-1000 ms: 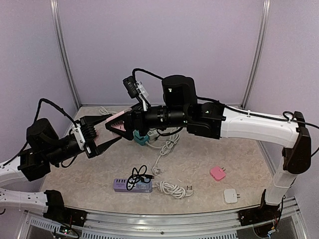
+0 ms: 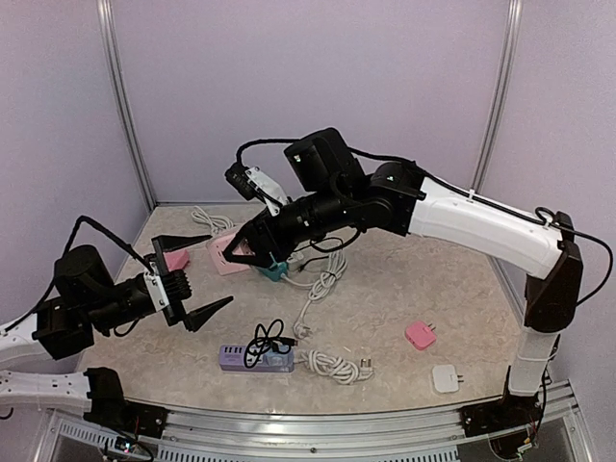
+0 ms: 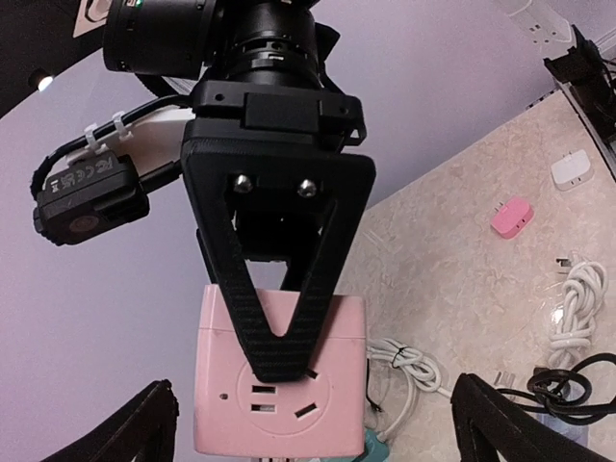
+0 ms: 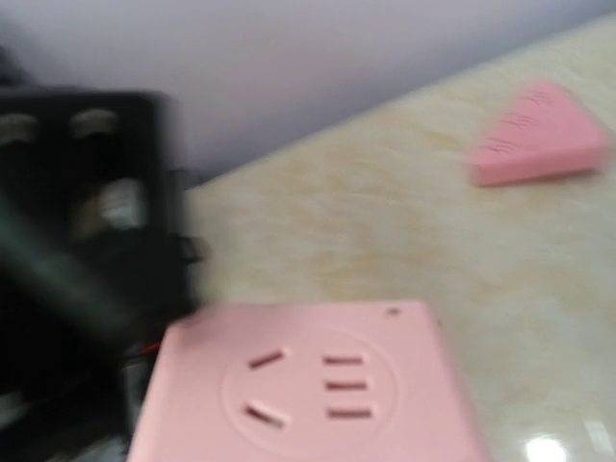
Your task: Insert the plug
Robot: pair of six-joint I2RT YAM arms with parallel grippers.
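A pink socket block (image 2: 223, 256) is gripped by my right gripper, one black finger crossing its slotted face in the left wrist view. Slots on the same block (image 4: 308, 385) fill the lower part of the blurred right wrist view. My left gripper (image 2: 218, 269) stands open just to the left, its fingers spread wide and apart from the block. Two pronged plugs, one pink (image 2: 421, 334) and one white (image 2: 446, 378), lie on the table at the right.
A purple power strip (image 2: 231, 358) lies near the front, a black cable (image 2: 262, 346) over it and a coiled white cable (image 2: 332, 366) alongside. Behind are a teal block (image 2: 274, 271) and a pink wedge (image 4: 539, 140). The table's middle right is bare.
A second ago the pink block was between my left gripper's fingers. The right gripper has since drawn it back and up, while the left fingers have spread wider.
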